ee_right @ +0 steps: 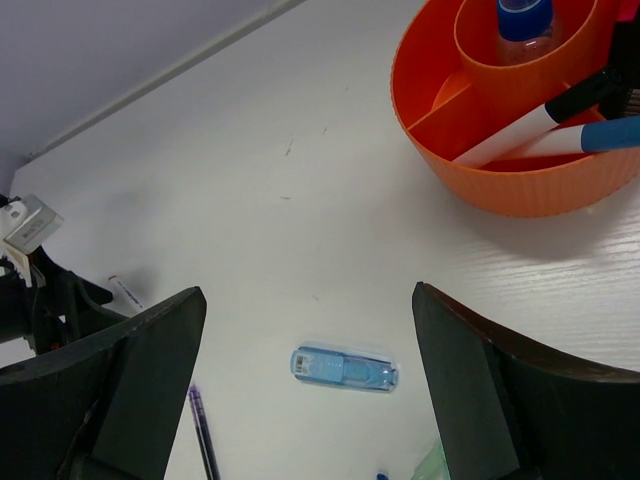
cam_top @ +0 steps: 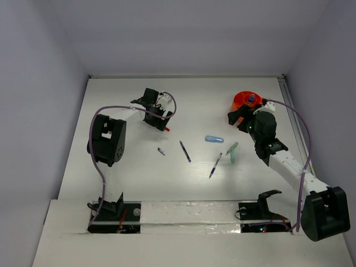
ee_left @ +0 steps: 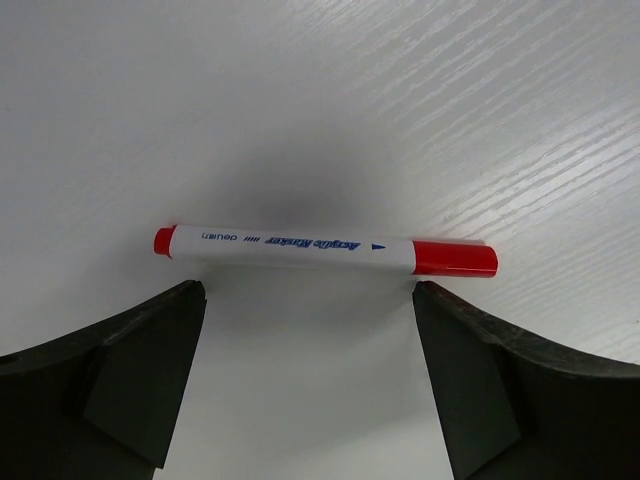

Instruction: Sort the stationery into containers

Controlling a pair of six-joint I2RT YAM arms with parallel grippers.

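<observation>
My left gripper is open just over a white marker with red cap (ee_left: 290, 247), which lies on the table between and slightly beyond its fingertips. My right gripper is open, empty, beside the orange organizer (ee_right: 455, 172), which holds markers and a blue-capped bottle (ee_right: 528, 30). On the table lie a light-blue item (cam_top: 214, 139), a dark pen (cam_top: 185, 151), a blue-and-white pen (cam_top: 215, 165), a small blue item (cam_top: 161, 151) and green items (cam_top: 232, 156).
The white table (cam_top: 94, 183) has free room at its left and back middle. Grey walls enclose it at the back and sides.
</observation>
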